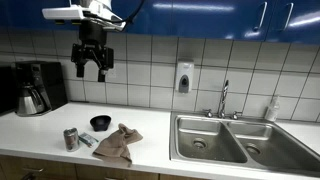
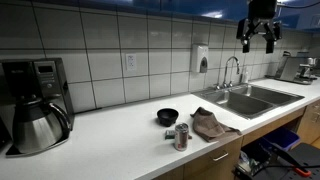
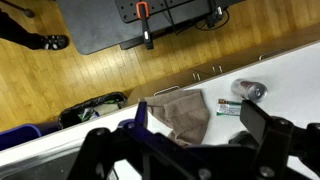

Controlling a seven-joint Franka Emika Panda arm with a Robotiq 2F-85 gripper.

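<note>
My gripper hangs high above the counter, its two fingers wide apart and nothing between them. On the counter below lies a crumpled brown cloth, which the wrist view also shows between and beyond the fingers. A silver can stands upright left of the cloth. Behind them sits a black bowl, mostly hidden by a finger in the wrist view. Between can and cloth is a small flat item with green and white on it; what it is I cannot tell.
A coffee maker with a steel carafe occupies the counter's far left. To the right is a double sink with a faucet. A soap dispenser hangs on the tiled wall. Blue cabinets overhang the back.
</note>
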